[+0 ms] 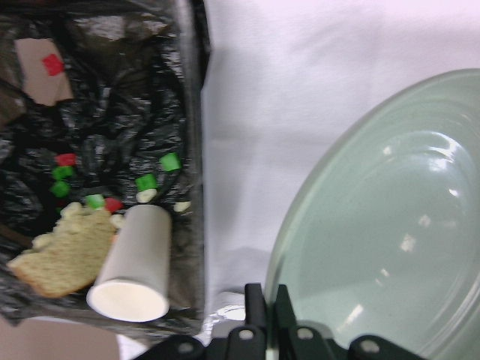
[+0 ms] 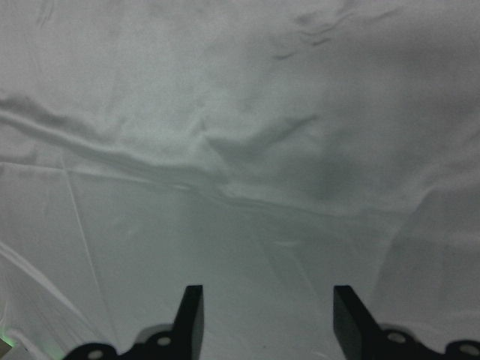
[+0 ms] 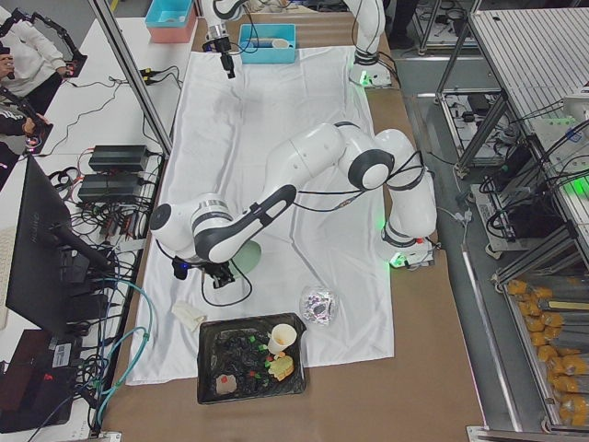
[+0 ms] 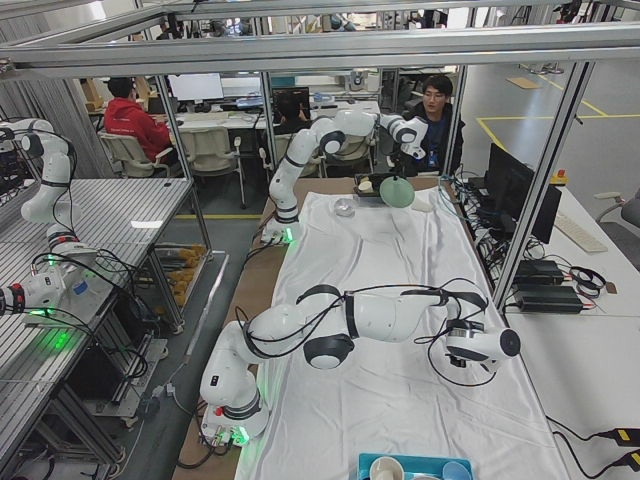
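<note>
A pale green plate (image 1: 390, 225) fills the right of the left wrist view, with my left gripper shut on its rim. In the camera right view the plate (image 4: 396, 194) is raised above the cloth. Beside it is a black-lined tray (image 3: 221, 359) holding a white cup (image 1: 133, 262), a bread piece (image 1: 64, 251) and small red and green bits. My right gripper is open over bare white cloth, nothing between its fingers.
A crumpled silver item (image 3: 319, 304) lies beside the tray, and a pale cloth (image 3: 189, 315) lies left. A blue bin (image 3: 267, 53) with cups is at the table's other end. The middle of the white cloth is clear.
</note>
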